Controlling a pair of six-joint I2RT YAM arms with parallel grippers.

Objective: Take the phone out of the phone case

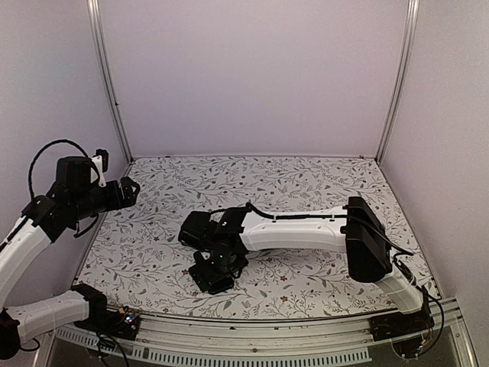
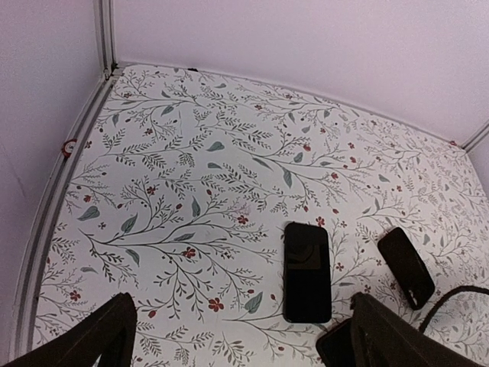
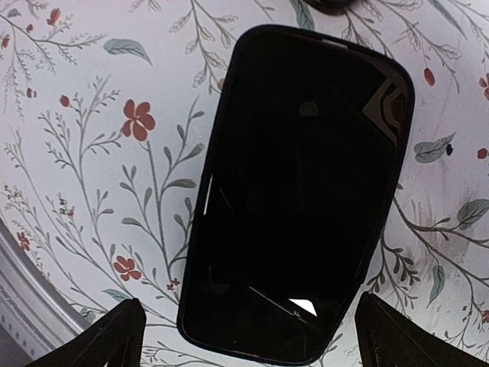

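A black rectangular slab with rounded corners and a thin rim fills the middle of the right wrist view. It looks like the phone, dark face up; whether it sits in a case I cannot tell. In the top view my right gripper hangs over this slab and hides most of it. Its fingers are open, apart on both sides of the slab's near end, with nothing gripped. My left gripper is open and empty, raised at the left edge of the table, away from the slab.
Two other black slabs lie flat in the left wrist view: one upright in the picture, one slanted farther right. The right arm hides much of them in the top view. The back of the patterned table is clear.
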